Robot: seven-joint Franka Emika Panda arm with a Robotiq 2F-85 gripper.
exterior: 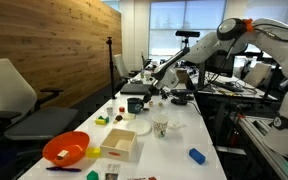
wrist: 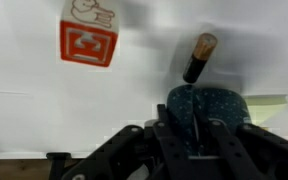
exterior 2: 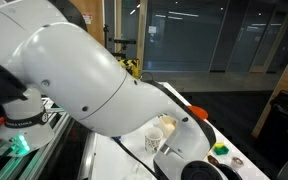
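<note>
A dark teal mug (exterior: 135,105) stands near the middle of the white table in exterior view 1, small and seemingly upright. At its far right side is my gripper (exterior: 144,93). From the wrist view, the speckled dark mug (wrist: 222,104) lies beneath the gripper, whose dark fingers are shut on part of it, apparently the handle. The exact contact is partly hidden by the fingers. Exterior view 2 shows the arm, while the fingertips and the mug are out of sight there.
Close to the mug are a red-and-white letter block (wrist: 88,42) and a short black-and-copper battery (wrist: 200,58). A white cup (exterior: 160,130), a plate (exterior: 137,127), a tan box (exterior: 119,147) and a red bowl (exterior: 66,146) stand nearer the camera. A blue block (exterior: 197,156) lies apart.
</note>
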